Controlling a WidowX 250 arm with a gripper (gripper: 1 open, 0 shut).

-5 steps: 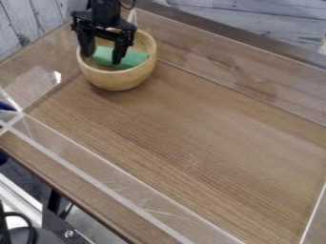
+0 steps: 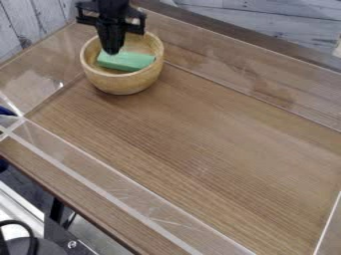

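A round light wooden bowl sits at the upper left of the wooden table, a pale green block lying inside it. My black gripper is over the back of the bowl, just above the block, its fingers pointing down and shut, with nothing visible between them.
The wide middle and right of the table are bare wood. A pale plank wall borders the top right. Dark objects and cables show at the lower left edge, beside a clear strip along the table.
My gripper has risen from down inside the bowl to above the block. The green block now shows more fully, lying toward the middle front of the bowl.
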